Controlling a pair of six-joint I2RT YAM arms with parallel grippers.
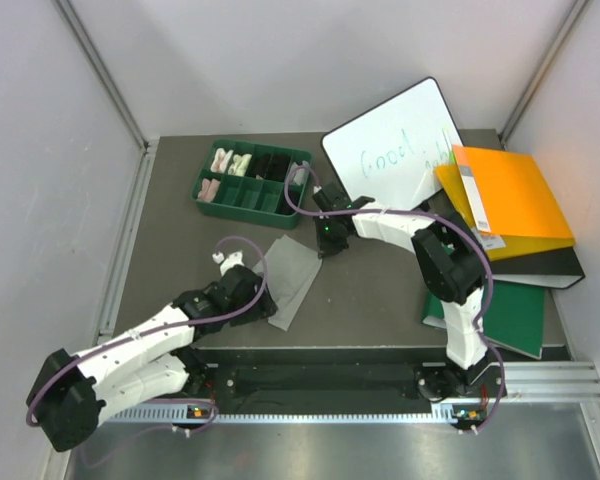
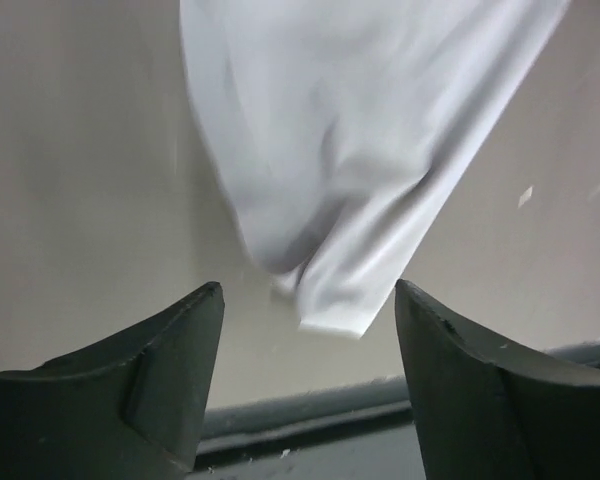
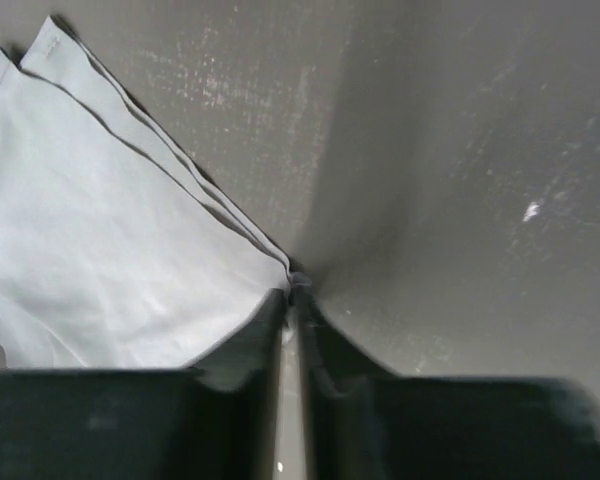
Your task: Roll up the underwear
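The light grey underwear (image 1: 295, 270) lies folded on the dark table. My left gripper (image 1: 255, 305) is over its lower left side; in the blurred left wrist view the cloth (image 2: 340, 160) lies ahead of and between the open fingers, its lower end creased. My right gripper is shut at the right corner of the cloth (image 3: 120, 240), where the layered edges meet; whether any cloth is pinched at the fingertips cannot be told.
A green divided box (image 1: 225, 205) with rolled items stands at the back. A whiteboard (image 1: 390, 140), orange and yellow folders (image 1: 520, 200) and a green binder (image 1: 510, 320) fill the right side. Bare table lies left and right of the cloth.
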